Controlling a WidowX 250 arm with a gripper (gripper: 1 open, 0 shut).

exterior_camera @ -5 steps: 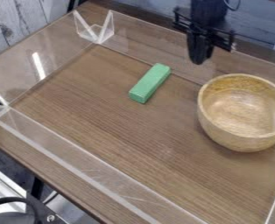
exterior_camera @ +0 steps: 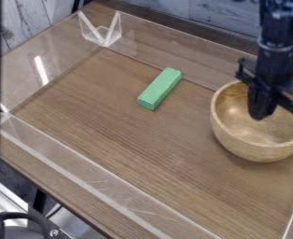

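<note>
My gripper (exterior_camera: 253, 109) hangs at the right over a tan wooden bowl (exterior_camera: 255, 143), its dark tip reaching inside the rim and covering part of the bowl's interior. It looks shut, and I see nothing held in it, though the tip is partly blurred. A green block (exterior_camera: 160, 89) lies on the table, left of the bowl and apart from it.
A clear plastic holder (exterior_camera: 102, 30) stands at the back left. Transparent strips run along the table's left and front. The middle and front of the wooden table (exterior_camera: 131, 159) are clear.
My gripper has moved right and forward, from the back of the table down over the bowl. The block and bowl look unmoved.
</note>
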